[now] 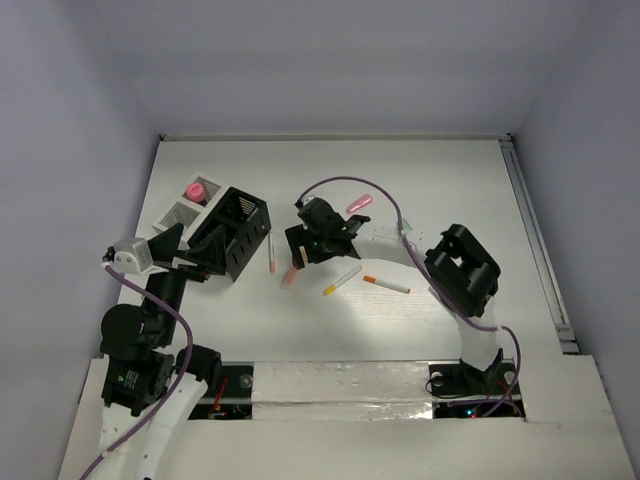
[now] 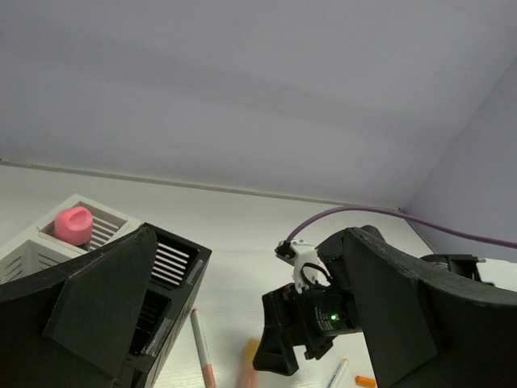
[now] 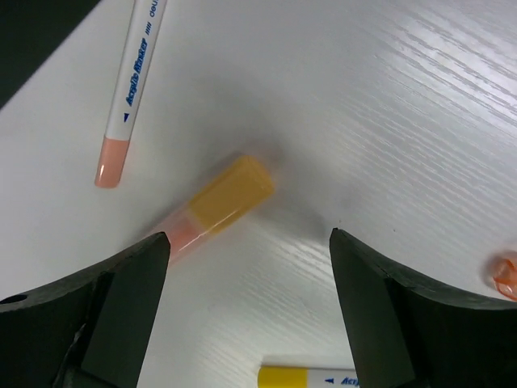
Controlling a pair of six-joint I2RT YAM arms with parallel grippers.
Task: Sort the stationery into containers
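Observation:
A translucent pink stick with an orange end [image 3: 230, 196] lies on the table, also seen as a pink strip [image 1: 290, 276] from above. My right gripper is apart at the fingers over this stick, with no grip on it visible. Left of it rests a white marker with a peach end [image 3: 129, 97]. A yellow-ended marker [image 1: 342, 280] and an orange-ended marker [image 1: 386, 285] lie to the right. My left gripper is open and empty, near the black basket [image 2: 198, 257]. Beside that stands a white basket [image 2: 109, 212] holding a pink item [image 2: 73, 225].
Beyond the right arm is another pink stick [image 1: 359, 203], and a small green item [image 1: 407, 225] shows partly behind the forearm. An orange-red piece [image 3: 506, 276] sits at the right wrist view's edge. The table's far right and front are bare.

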